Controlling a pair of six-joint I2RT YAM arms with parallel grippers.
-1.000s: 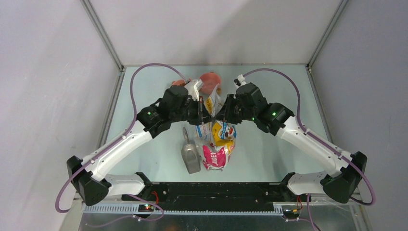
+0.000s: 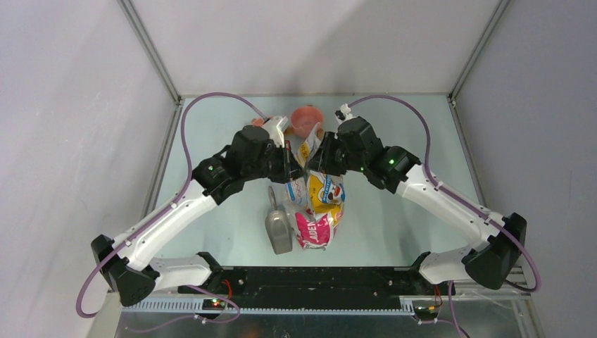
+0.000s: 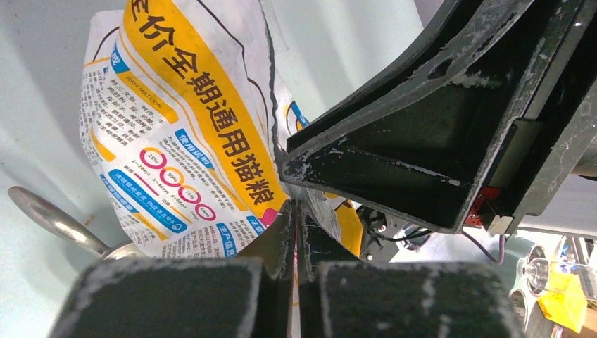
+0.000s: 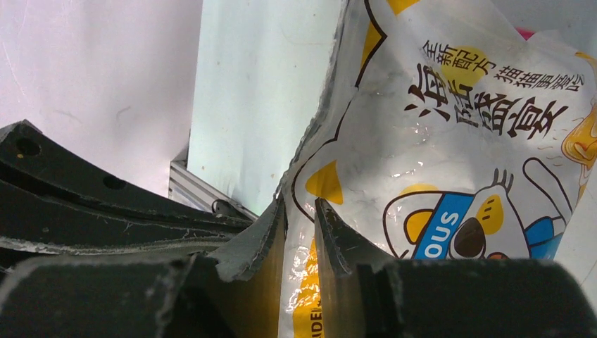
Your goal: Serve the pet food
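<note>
A food bag (image 2: 325, 197), white and yellow with a pink lower part, stands mid-table between both arms. My left gripper is shut with its tips against the bag's upper edge; whether thin film is pinched there cannot be seen. From the other side my right gripper stands open slightly, the bag's edge running between its fingers. One right finger (image 3: 394, 141) nearly meets the left tips. A metal scoop (image 2: 279, 231) lies left of the bag, handle pointing back. At the back is a pink bowl (image 2: 306, 120). The bag's opening does not show.
Another pink item (image 2: 258, 122) is mostly hidden behind the left arm at the back. Bare table (image 2: 401, 225) lies to the right of the bag. Walls enclose both sides and the back.
Both grippers have shifted slightly left in the top view, and the bag's upper part leans left with them. The scoop and the bag's base have stayed put.
</note>
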